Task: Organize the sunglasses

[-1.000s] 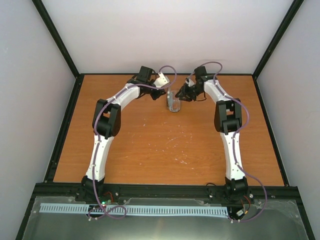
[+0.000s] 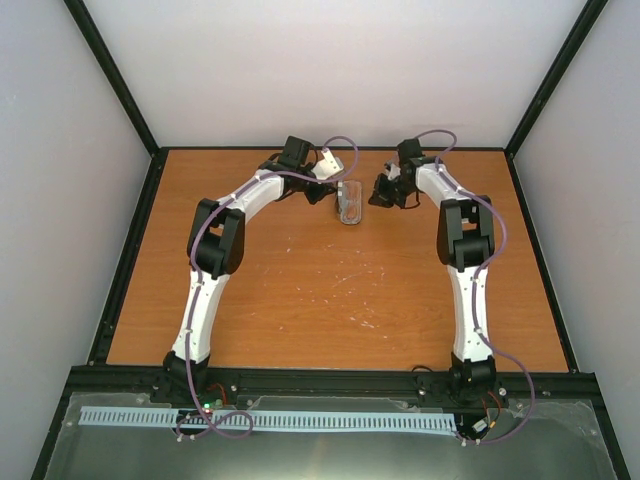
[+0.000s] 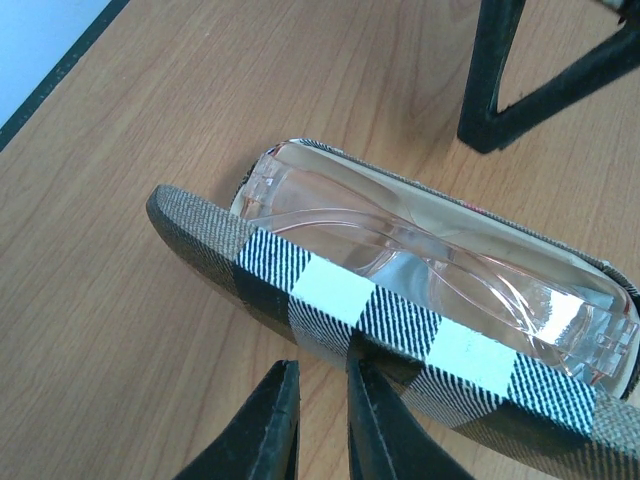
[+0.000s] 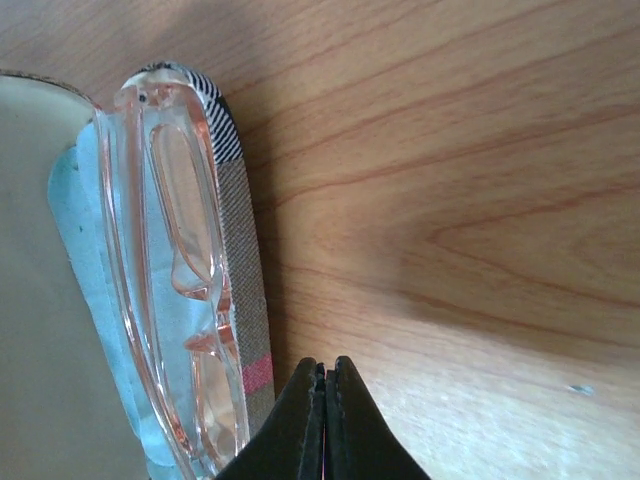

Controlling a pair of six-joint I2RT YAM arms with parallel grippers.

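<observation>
An open glasses case (image 2: pixel 349 203) with checked fabric outside lies near the back centre of the table. Clear pink-tinted sunglasses (image 4: pixel 182 215) rest inside on a blue cloth (image 4: pixel 78 230). My left gripper is at the checked lid (image 3: pixel 390 325) on the case's left side; its fingers stand slightly apart, and whether the lid is between them is hard to see. My right gripper is just right of the case, fingertips together, nothing visible between them.
The wooden table (image 2: pixel 340 290) is clear in front and at both sides. The back wall stands close behind both grippers.
My right gripper has drawn back to the right, away from over the case. My left gripper has shifted slightly right toward the case since about a second ago.
</observation>
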